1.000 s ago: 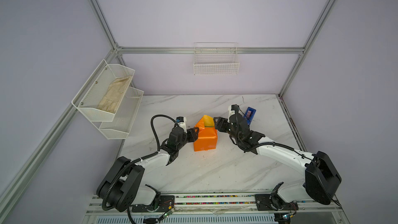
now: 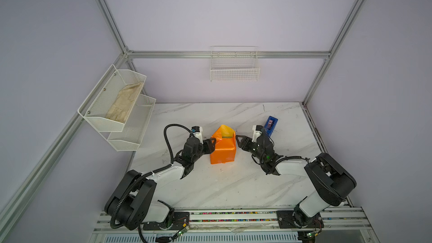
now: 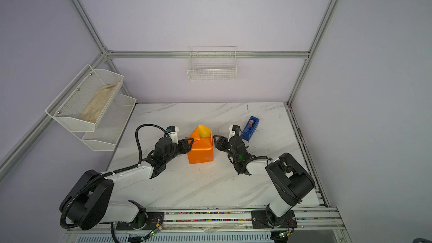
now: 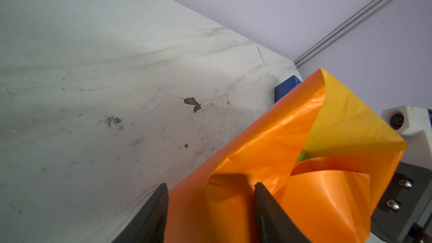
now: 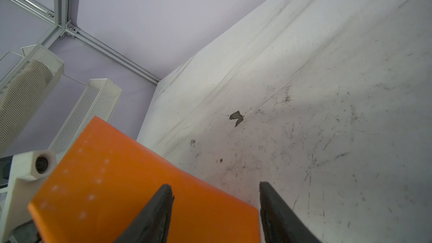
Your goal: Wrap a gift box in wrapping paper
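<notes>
The box in glossy orange paper (image 2: pixel 222 150) stands mid-table, its top flaps raised, yellow inside (image 4: pixel 355 117) showing, with a bit of green within. My left gripper (image 2: pixel 212 144) is at the box's left side, its fingertips against a creased orange fold in the left wrist view; the gripper is part open around or on the paper, grip unclear. My right gripper (image 2: pixel 240 140) stands just right of the box with fingers open; in the right wrist view a smooth orange side (image 5: pixel 117 180) lies by its left finger.
A blue tool (image 3: pixel 250 128), likely a tape holder, lies at back right. White mesh shelves (image 2: pixel 108 121) hang on the left wall and a wire basket (image 2: pixel 234 74) on the back wall. The marble table (image 2: pixel 243 189) is clear in front and behind.
My right gripper has moved down beside the box, and its arm has shifted. The left arm and the box look unchanged in the top left view.
</notes>
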